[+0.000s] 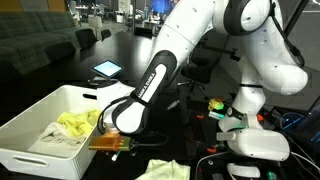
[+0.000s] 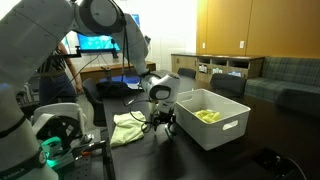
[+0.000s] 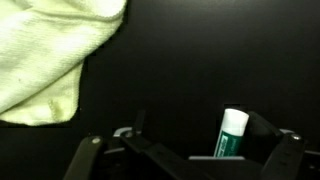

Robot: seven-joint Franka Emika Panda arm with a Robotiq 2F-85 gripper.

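In the wrist view, a small white-capped green marker-like object (image 3: 232,130) lies on the dark table, partly covered at its lower end by the gripper. My gripper stands open just above the tabletop, and the object appears toward the right-hand finger. From the side, the gripper (image 1: 117,148) hangs low over the table, right of the white box. The other exterior view shows the gripper (image 2: 157,127) between the cloth and the box. Whether a finger touches the object, I cannot tell.
A white box (image 1: 38,159) with yellow cloth (image 1: 77,122) inside stands close beside the gripper. A pale cloth (image 3: 55,55) lies flat on the table, on the opposite side from the box (image 2: 222,132). Bare dark tabletop (image 2: 215,162) extends in front of the box.
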